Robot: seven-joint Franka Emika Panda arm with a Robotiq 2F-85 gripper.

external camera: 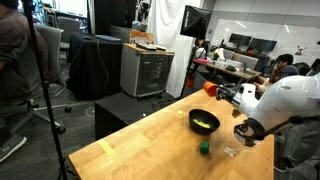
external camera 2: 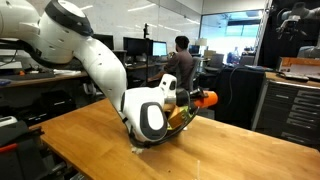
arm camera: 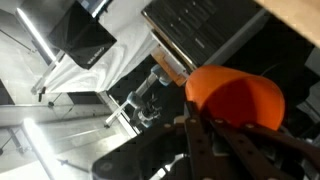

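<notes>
An orange cup (arm camera: 240, 94) fills much of the lower right of the wrist view, and my gripper (external camera 2: 190, 97) is shut on it. From the side, the cup (external camera 2: 207, 99) looks tilted, pointing away from the arm. In exterior view 1 the cup (external camera: 210, 88) is held up beyond the black bowl (external camera: 204, 122). Something yellow (external camera: 203, 122) lies inside that bowl. The fingers' exact hold on the cup is hard to make out.
On the table near the bowl is a small green object (external camera: 205, 147). A pale, unclear item (external camera: 232, 151) lies to its right. The left part of the wooden table (external camera: 140, 150) is clear. A dark cabinet (external camera: 143, 70) stands behind the table.
</notes>
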